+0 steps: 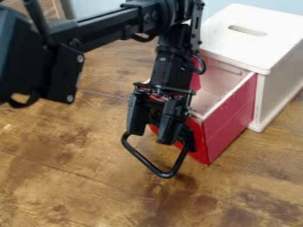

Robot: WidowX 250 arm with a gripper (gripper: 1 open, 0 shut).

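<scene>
My black gripper point(159, 120) hangs pointing down at the front of a red drawer point(222, 124), which is pulled out from a white box-like stool point(263, 40). A black loop handle point(166, 170) sticks out below the gripper's fingers, in front of the drawer's face. The gripper partly hides the drawer front, so whether its fingers are closed on the handle or on anything else is unclear.
Bare wooden floor point(83, 168) lies open to the left and in the foreground. The arm crosses the top left of the view. A pale wall stands behind the stool.
</scene>
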